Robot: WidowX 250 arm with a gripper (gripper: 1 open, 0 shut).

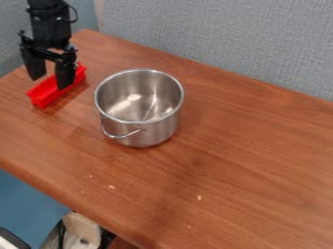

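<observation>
My black gripper [50, 68] hangs open at the upper left, its fingers over a red block-like object [53, 91] lying on the wooden table. I cannot tell whether the fingers touch it. A steel pot [139, 107] with a wire handle stands just right of the red object.
The wooden table [242, 165] is clear on the right and in the foreground. A grey padded wall [228, 39] runs along the back. Past the table's left edge lie a blue surface and some small items at the bottom left.
</observation>
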